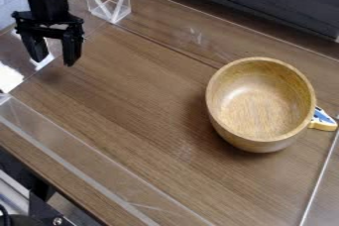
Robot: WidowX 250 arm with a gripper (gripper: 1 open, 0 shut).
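Observation:
My gripper (pixel 54 46) is at the upper left, held low over the wooden table (pixel 133 121), with its two black fingers spread apart and nothing visible between them. A large wooden bowl (pixel 259 106) sits on the right half of the table, well away from the gripper. A small white and blue object (pixel 322 119) shows at the bowl's right side, partly hidden by it.
A clear angular stand or bracket (pixel 111 7) is at the back left, just right of the arm. Clear strips run along the left front and right edges. The middle of the table is free.

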